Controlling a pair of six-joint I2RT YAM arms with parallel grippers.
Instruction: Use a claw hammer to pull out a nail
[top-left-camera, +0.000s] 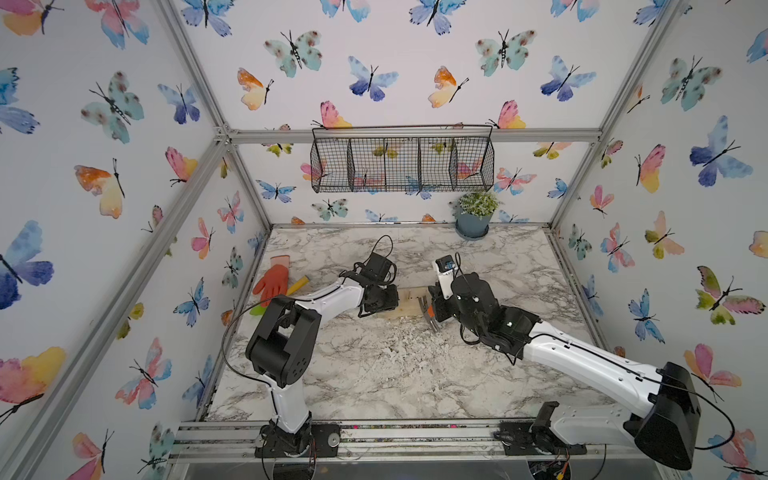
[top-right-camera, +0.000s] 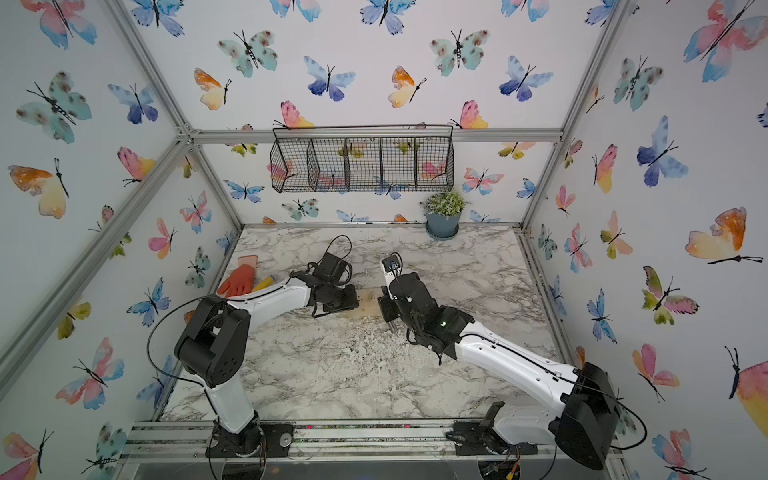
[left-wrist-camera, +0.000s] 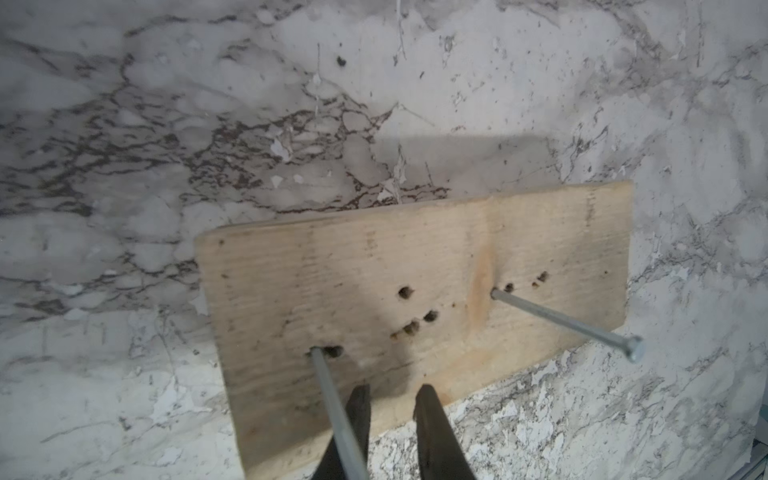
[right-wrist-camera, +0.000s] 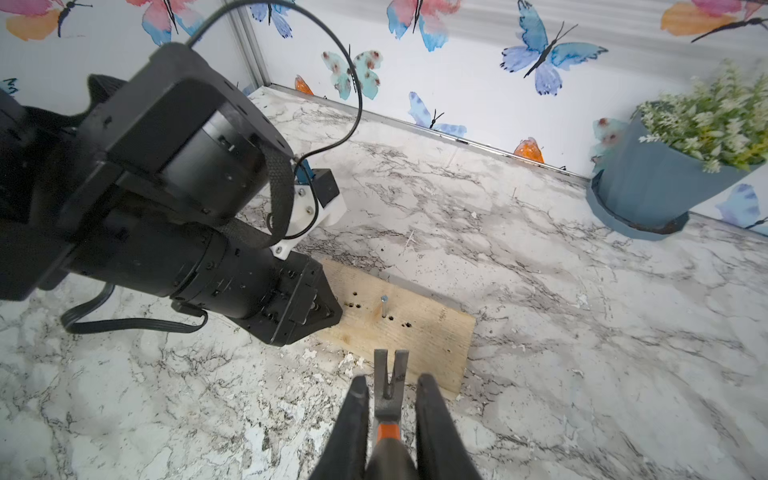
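The pale wooden board (left-wrist-camera: 448, 232) lies flat on the table. Two long nails rise from it in the left wrist view: one nail (left-wrist-camera: 568, 324) toward the right end, and another nail (left-wrist-camera: 329, 392) toward the left, which crosses in front of a left finger. My left gripper hovers above the board, fingers part open, nothing between them. In the right wrist view, the claw hammer's metal fork (right-wrist-camera: 390, 384) points at the board with an orange piece below it, and my right gripper is shut on the hammer. Only one nail (right-wrist-camera: 384, 306) shows there.
Several old holes (left-wrist-camera: 411, 326) mark the board. A red glove (top-left-camera: 273, 280) and a yellow-handled item (top-left-camera: 297, 285) lie at the left. A potted plant (top-left-camera: 473, 214) stands at the back. The table in front, littered with flakes, is clear.
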